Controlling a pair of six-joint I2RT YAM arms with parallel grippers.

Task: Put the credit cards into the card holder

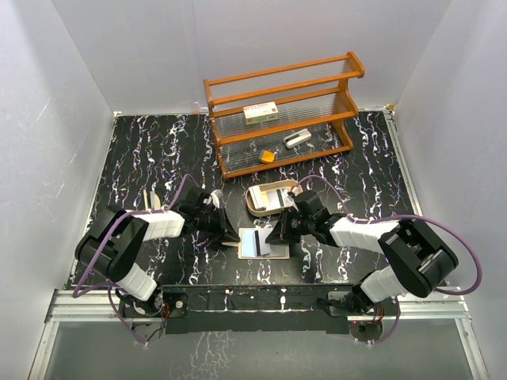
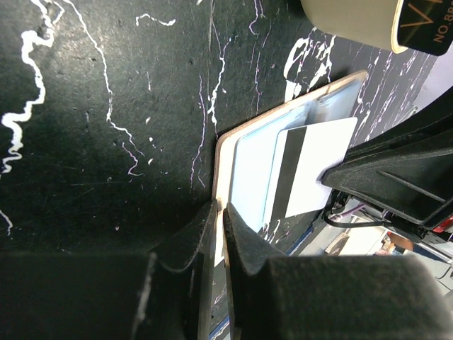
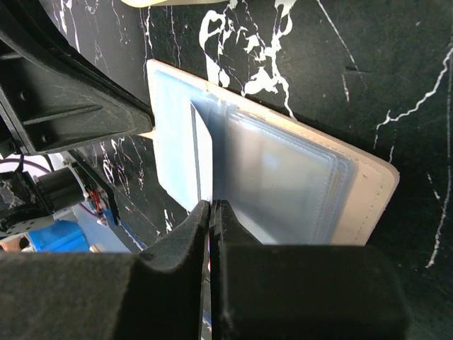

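An open card holder (image 1: 247,244) with light blue sleeves (image 3: 283,184) lies flat at the front middle of the table. A white card with a black stripe is at its sleeves, seen edge-on in the right wrist view. My left gripper is at the holder's left edge, its fingertips close together; how far apart is hard to tell. My right gripper is shut at the card's edge; whether it pinches the card is unclear.
A tan tray (image 1: 255,207) with cards sits just behind the holder. A wooden rack (image 1: 277,134) with boxes stands at the back. Dark marble table is clear to the right, but small pale items lie at the left.
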